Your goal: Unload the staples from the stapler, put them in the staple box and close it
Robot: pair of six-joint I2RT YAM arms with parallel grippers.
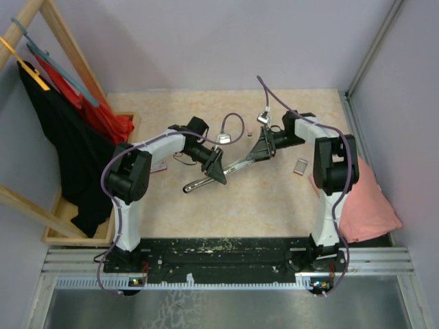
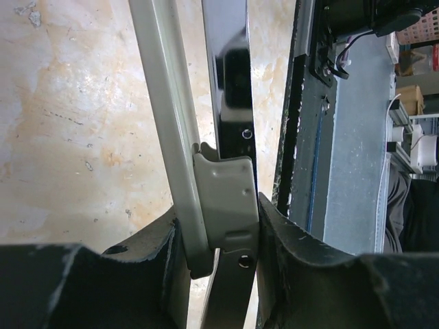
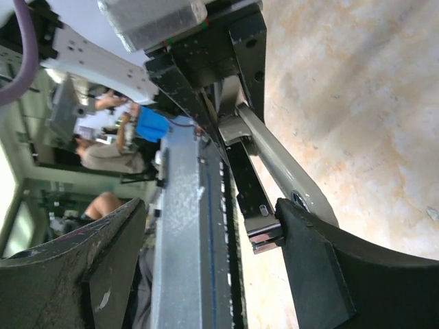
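The stapler (image 1: 238, 165), long and silvery with a dark end, spans the space between my two grippers. In the left wrist view its pale rounded bar (image 2: 167, 89) runs beside a dark shiny channel, with a grey bracket (image 2: 226, 186) joining them. My left gripper is shut around the stapler at this bracket, fingers on both sides. My right gripper stands part open at the stapler's other end. There the dark channel's square tip (image 3: 264, 233) lies against the right-hand finger (image 3: 322, 267), and a clear gap separates it from the left-hand finger. Staples cannot be made out.
A small flat box (image 1: 300, 166) lies right of the right gripper, and another (image 1: 158, 166) lies by the left arm. A tiny pinkish item (image 1: 250, 131) sits behind the grippers. The front of the table (image 1: 226, 216) is clear. Clothes hang at left; a pink cushion (image 1: 367, 205) lies at right.
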